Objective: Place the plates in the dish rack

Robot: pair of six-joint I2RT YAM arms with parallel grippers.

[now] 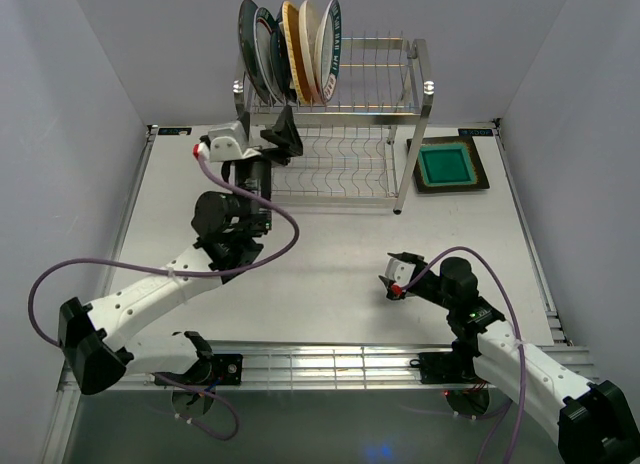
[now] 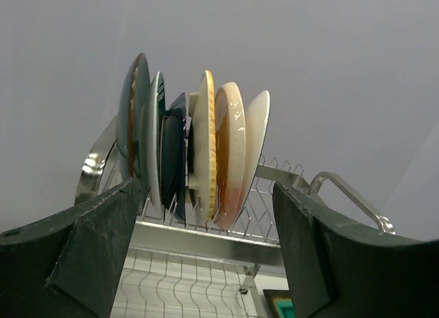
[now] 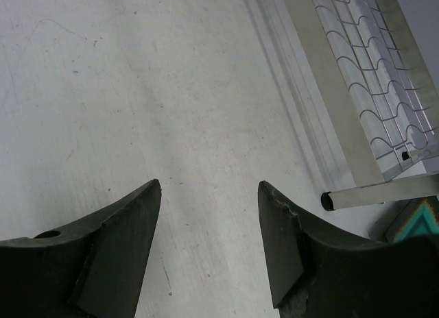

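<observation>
Several plates in dark, yellow, cream and white [image 1: 305, 54] stand upright side by side in the left half of the upper tier of the metal dish rack [image 1: 425, 74]; the left wrist view shows them [image 2: 204, 140] from the front. My left gripper [image 1: 280, 144] is raised before the rack's left part, open, with nothing between its fingers and apart from the plates. My right gripper [image 1: 393, 277] is low over the bare table at the front right, its fingers apart with only table between them in the right wrist view.
The upper tier's right half and the lower tier [image 1: 330, 164] are empty. A dark square tray with a green inside [image 1: 447, 164] lies right of the rack. The middle of the table [image 1: 330, 264] is clear.
</observation>
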